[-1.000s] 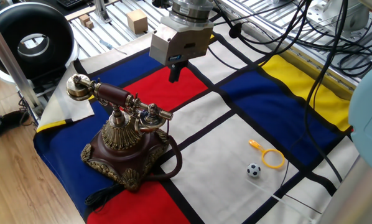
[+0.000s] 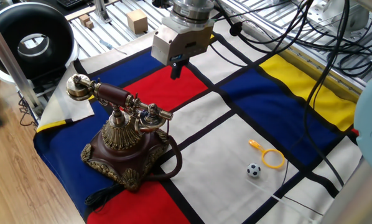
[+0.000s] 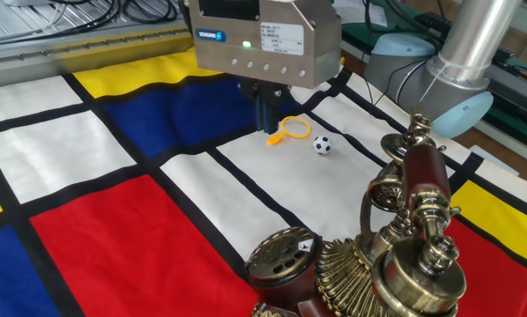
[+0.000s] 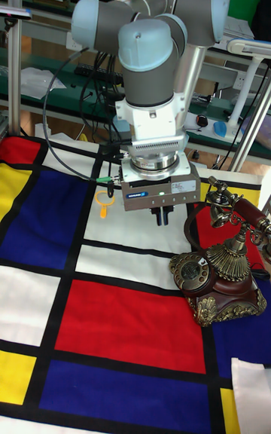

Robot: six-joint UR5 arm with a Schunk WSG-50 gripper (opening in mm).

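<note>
My gripper (image 2: 175, 77) hangs in the air over the patterned cloth, its dark fingers (image 3: 266, 110) close together and pointing down. It looks shut, with nothing visible between the fingers. A brown and brass antique-style telephone (image 2: 120, 140) stands upright on the cloth, its handset (image 2: 114, 94) resting across the cradle. In exterior view 1 the phone is left of and nearer than my gripper. A small black and white football (image 2: 253, 170) lies on a white patch beside a yellow-orange ring with a handle (image 2: 272, 158). In exterior view 3 the ring (image 4: 104, 204) shows left of my gripper; I cannot see the ball there.
Loose black cables (image 2: 310, 81) run along the far right side. A wooden block (image 2: 137, 22) sits on the slatted metal table at the back, near a large black ring-shaped object (image 2: 32, 43). Much of the cloth (image 4: 128, 325) is bare.
My gripper has shifted only very slightly, its fingertips a little higher in the picture. Phone, ball and ring stay put. A foot on the floor at the left has mostly gone from view.
</note>
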